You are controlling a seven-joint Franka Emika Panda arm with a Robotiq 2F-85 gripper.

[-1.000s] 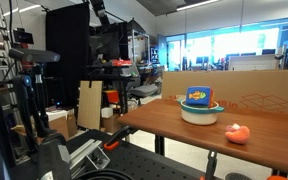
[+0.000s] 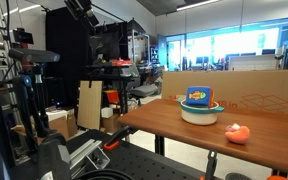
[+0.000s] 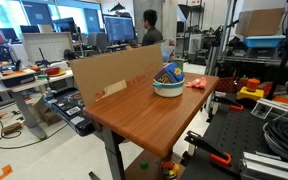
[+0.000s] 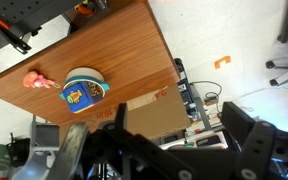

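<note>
A round white pot with teal handles (image 2: pixel 200 115) stands on the wooden table. Inside it leans a blue packet with a colourful picture (image 2: pixel 198 96), also visible in the wrist view as a blue box shape (image 4: pixel 79 97). A pinkish-orange toy (image 2: pixel 237 134) lies apart on the tabletop, beside the pot. My gripper is high above and away from these things; its dark fingers appear spread, with cardboard and floor showing between them and nothing held. The upper left of the first exterior view shows part of the arm (image 2: pixel 80 9).
The wooden table (image 3: pixel 149 122) has bare room around the pot. A cardboard panel (image 3: pixel 134 75) stands along one long edge. Cables and a black base platform (image 3: pixel 239 140) are next to the table, with clutter on the floor beyond.
The arm at the top of the first exterior view has shifted slightly to the left. Pot, packet and pink toy have stayed in place.
</note>
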